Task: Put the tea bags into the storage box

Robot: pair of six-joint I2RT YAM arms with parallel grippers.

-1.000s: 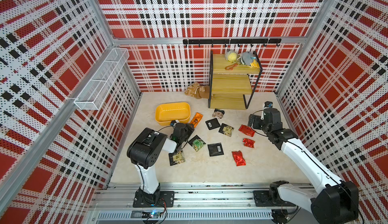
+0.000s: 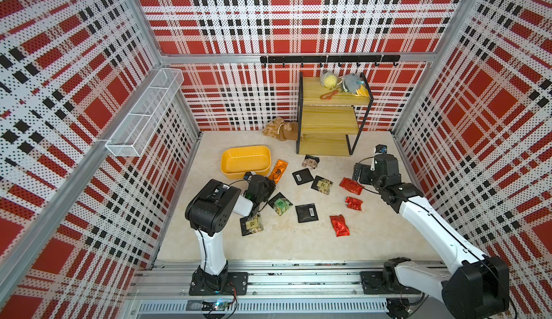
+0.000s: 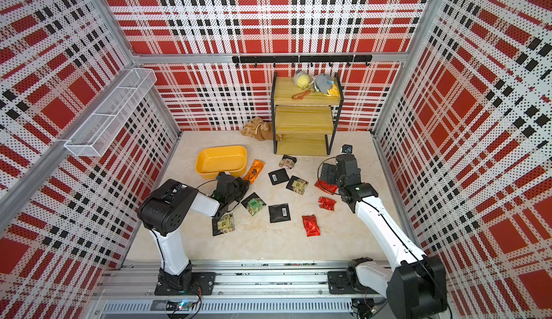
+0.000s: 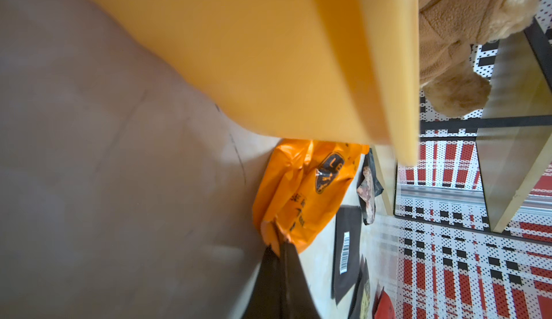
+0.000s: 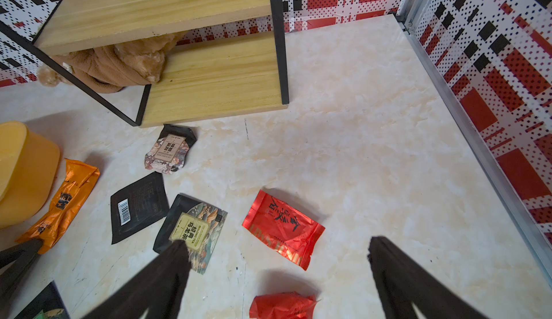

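In the left wrist view my left gripper is shut on the near end of the orange tea bag (image 4: 310,186), which lies along the table beside the yellow storage box (image 4: 276,89). From the top left view the box (image 2: 246,170) looks empty. My right gripper is open above the table, nothing between its fingers. Below it lie a red tea bag (image 5: 283,228) and a second red packet (image 5: 281,305). Black and patterned packets, such as the green one (image 2: 280,204) and the plain black one (image 2: 307,213), are spread over the table.
A wooden shelf rack (image 2: 326,120) with plush toys on top stands at the back. A brown plush (image 2: 280,128) lies between the rack and the back wall's left part. The table's right rear is clear.
The right arm looks almost unchanged.
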